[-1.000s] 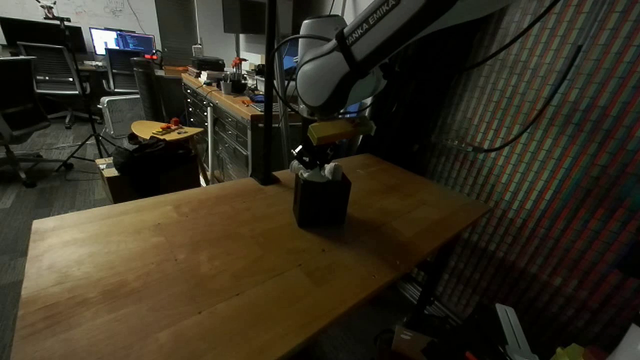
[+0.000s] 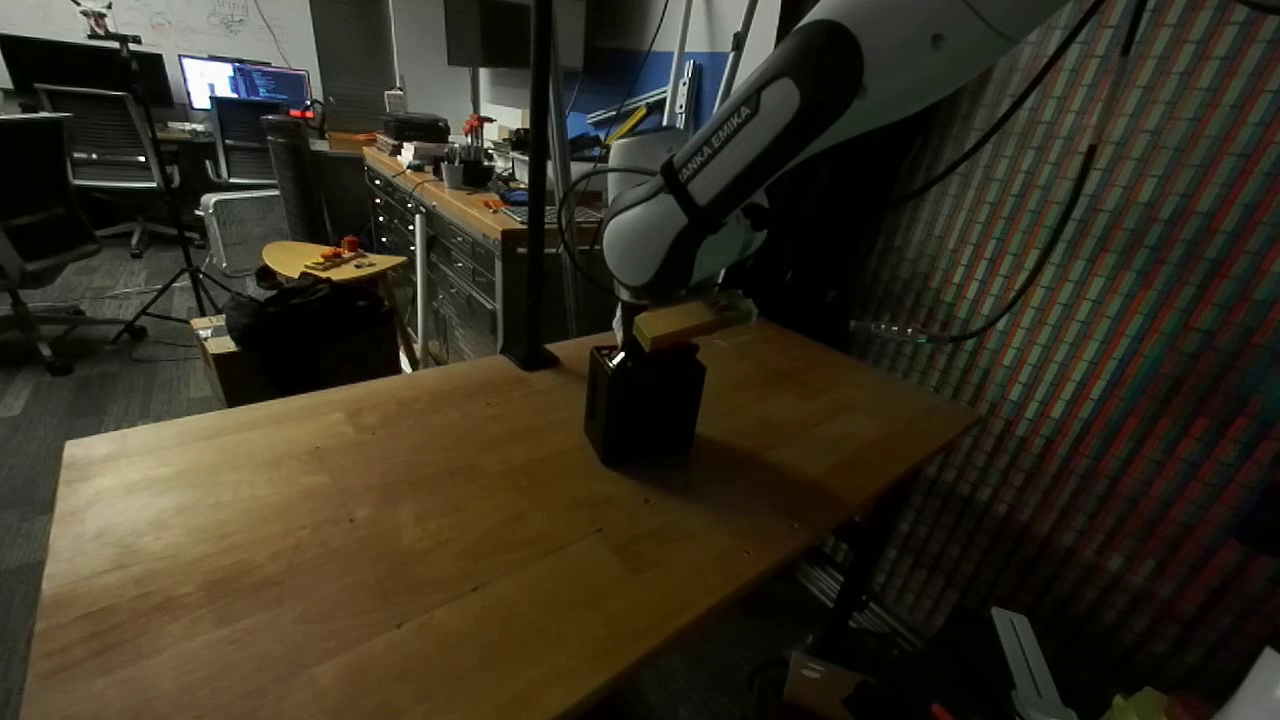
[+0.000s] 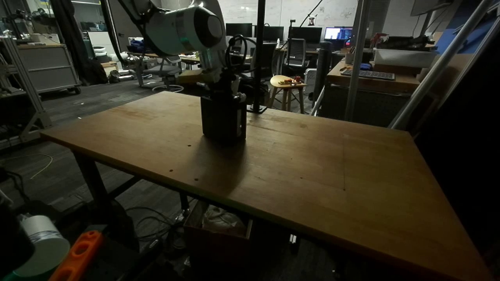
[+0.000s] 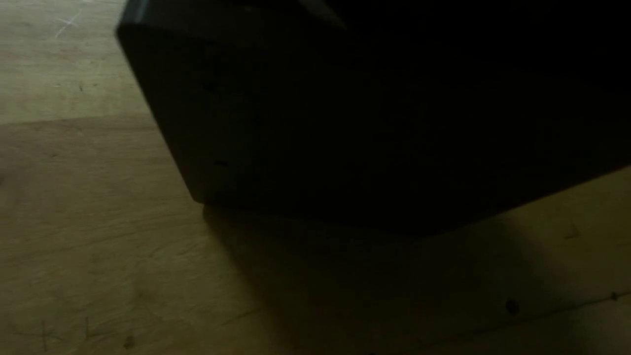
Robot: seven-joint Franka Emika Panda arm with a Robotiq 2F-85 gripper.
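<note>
A tall black box [image 2: 648, 414] stands upright on the wooden table [image 2: 360, 516]. My gripper [image 2: 627, 336] is lowered into its open top, so the fingertips are hidden from both exterior views. In the second exterior view the gripper [image 3: 228, 89] is a dark shape at the rim, with a small pale bit [image 3: 241, 97] beside it. The black box [image 4: 307, 130] fills most of the wrist view, where a pale sliver [image 4: 322, 12] shows at the top edge. Whether the fingers hold anything cannot be seen.
A dark upright post [image 3: 259, 56] is fixed at the table's back edge, close behind the box. The table surface around the box is clear, with wide free room to the left in the first exterior view. Shadow makes the box interior unreadable.
My arm and gripper have come down into the box. White, cloth-like material that bulged above the rim is now mostly out of sight. The box has shifted very slightly at most.
</note>
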